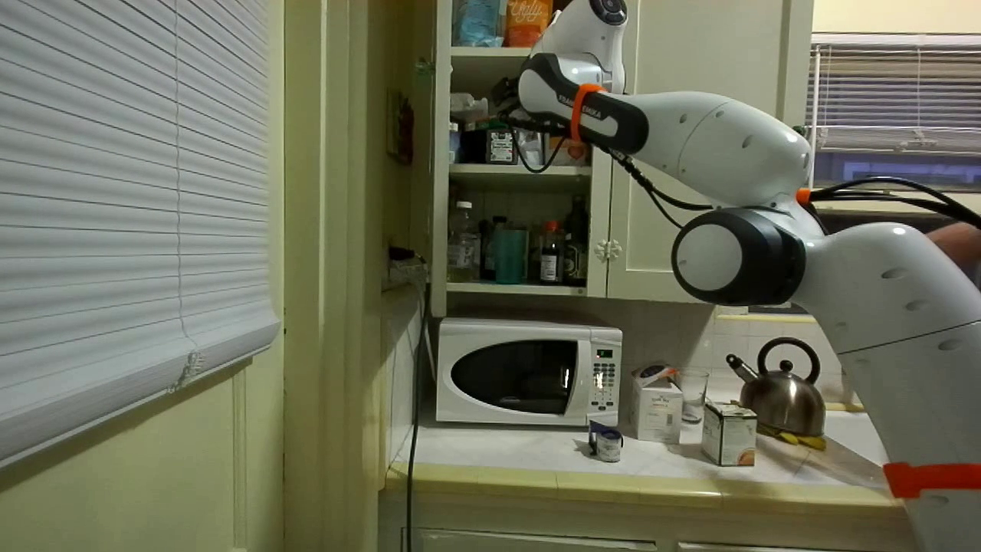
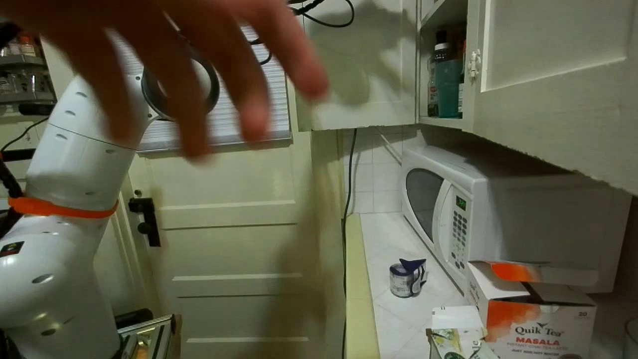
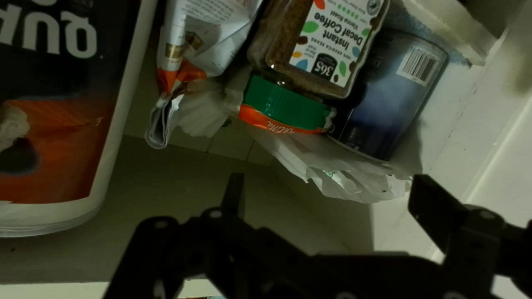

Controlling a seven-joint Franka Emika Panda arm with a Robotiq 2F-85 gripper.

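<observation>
In the wrist view my gripper is open, its dark fingers wide apart with nothing held between them. Ahead of it on the cupboard shelf is a coffee jar (image 3: 319,45) with a green lid (image 3: 284,102), leaning against a dark blue can (image 3: 389,94). Crumpled white plastic (image 3: 344,174) lies by the lid. A foil packet (image 3: 199,40) is to the left of the jar, and a large dark-labelled container (image 3: 55,99) fills the left side. From exterior view 1, the arm's hand is at the open cupboard's middle shelf (image 1: 520,171), its fingertips hard to make out.
A person's hand (image 2: 197,78) blurs across exterior view 2. The counter holds a microwave (image 1: 529,372), a small can (image 1: 607,446), a tea box (image 1: 657,409), another box (image 1: 730,434) and a kettle (image 1: 783,400). The cupboard door (image 2: 556,101) stands open.
</observation>
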